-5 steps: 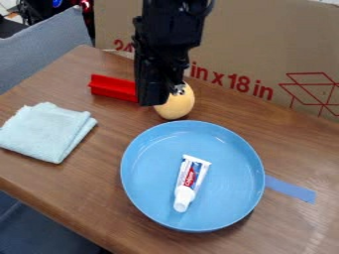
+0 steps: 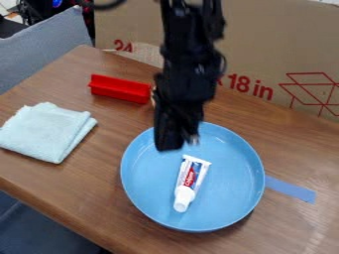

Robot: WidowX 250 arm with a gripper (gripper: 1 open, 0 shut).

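Observation:
My black gripper [image 2: 177, 129] hangs blurred over the back rim of the blue plate [image 2: 146, 189]; I cannot see whether anything is between its fingers, and it looks shut. On the plate lies a white toothpaste tube [image 2: 189, 182] with red and blue print. A folded pale cloth [image 2: 46, 131] lies at the left, and a red object [image 2: 119, 87] is behind it. The round yellow object seen earlier is almost wholly hidden behind the gripper.
The wooden table [image 2: 272, 139] is clear to the right of the plate, apart from a strip of blue tape [image 2: 290, 189]. A cardboard box [image 2: 283, 60] stands along the back.
My gripper has moved down and rightward, toward the plate, and now covers the yellow object. The plate, tube and cloth have not moved.

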